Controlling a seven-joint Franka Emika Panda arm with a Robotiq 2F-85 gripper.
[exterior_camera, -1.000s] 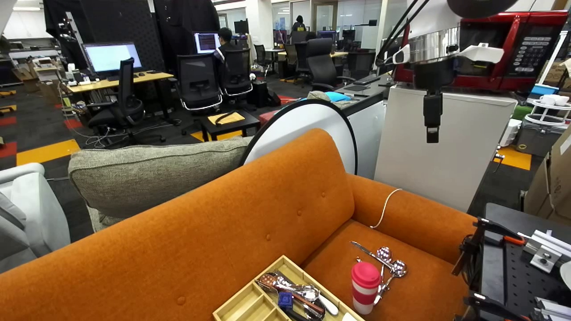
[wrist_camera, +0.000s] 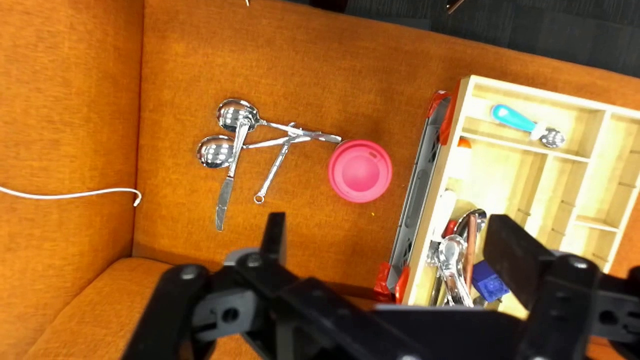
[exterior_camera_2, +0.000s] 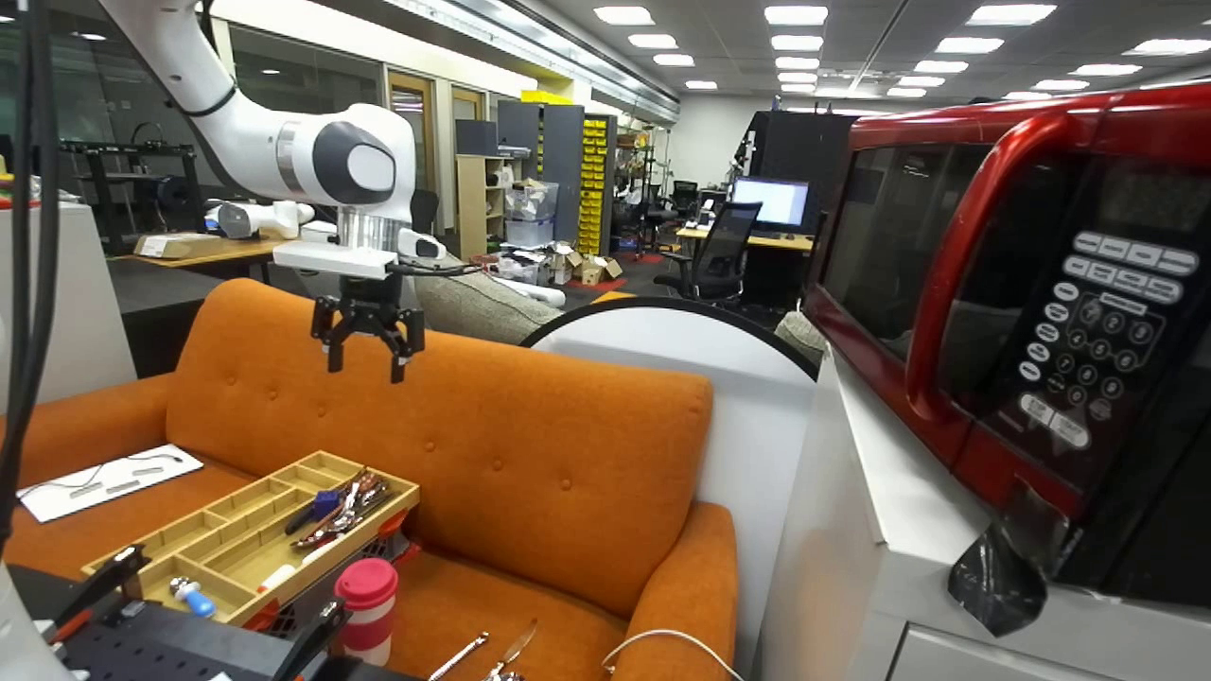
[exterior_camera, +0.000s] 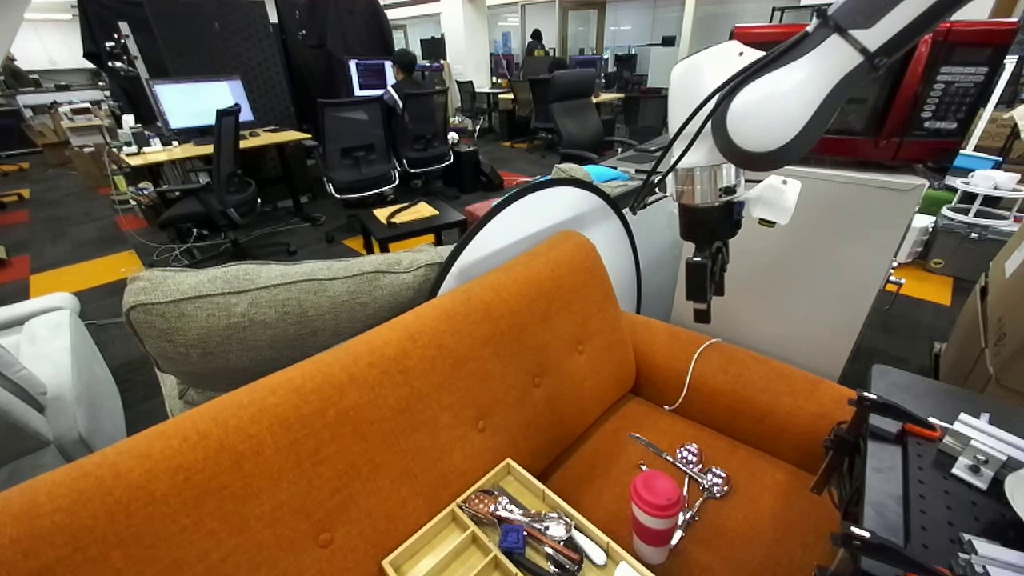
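My gripper (exterior_camera_2: 365,369) hangs in the air above the orange sofa, fingers pointing down. In the wrist view its two fingers (wrist_camera: 274,237) stand wide apart, with nothing held between them. On the seat below lie two shiny ladles (wrist_camera: 214,151), a knife (wrist_camera: 224,201) and a small ring-ended utensil (wrist_camera: 274,173), crossing one another. Beside their handles stands an upright cup with a pink lid (wrist_camera: 360,171). A wooden divided tray (wrist_camera: 606,141) holds several utensils, a blue block (wrist_camera: 489,281) and, in a corner compartment, a blue-handled scoop (wrist_camera: 514,118).
A white cord (exterior_camera: 693,370) trails over the sofa arm. The red microwave (exterior_camera_2: 965,284) sits on a white cabinet beside the sofa. A black table with clamps (exterior_camera: 888,480) borders the front. The seat around the loose utensils is bare except for the cup and the tray.
In exterior view 1 my gripper has come left and lower, from in front of the microwave and cabinet to above the sofa arm. The objects on the sofa have not moved.
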